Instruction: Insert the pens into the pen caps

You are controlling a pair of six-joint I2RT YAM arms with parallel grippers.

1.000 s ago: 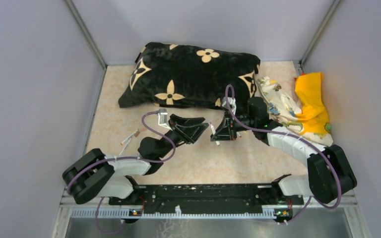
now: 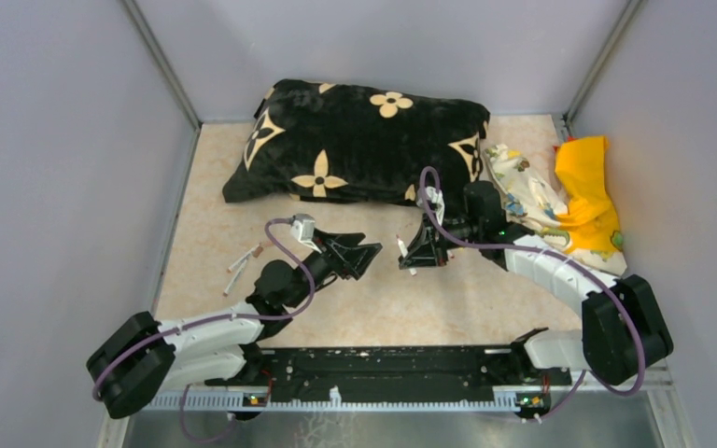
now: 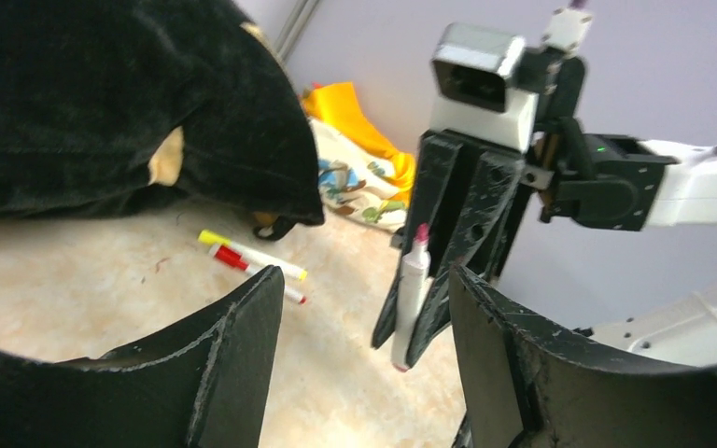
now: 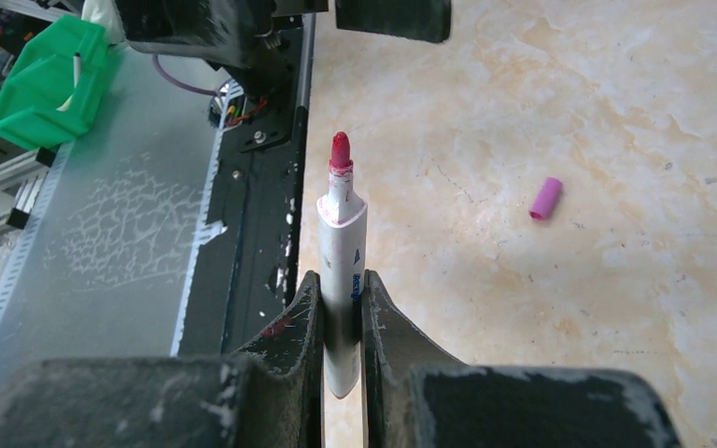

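A white pen (image 4: 341,243) with a bare reddish-pink tip stands upright, my right gripper shut on it. In the left wrist view the same pen (image 3: 412,299) is seen between the right fingers, pink tip up. The small pink cap (image 4: 546,199) lies on the bare tabletop in the right wrist view, well away from the pen; I cannot find it in the top or left wrist views. My left gripper is open with nothing between its fingers. From above, the left gripper (image 2: 372,243) faces the right gripper (image 2: 403,262) across a short gap.
A yellow-ended pen (image 3: 252,256) and a red-ended pen (image 3: 258,273) lie near the dark pillow (image 2: 364,140). More white pens (image 2: 234,277) rest at the table's left. Patterned cloth (image 2: 532,191) occupies the right back. Front-middle table is clear.
My left gripper has drawn back to the left, away from the pen. The right gripper has barely moved.
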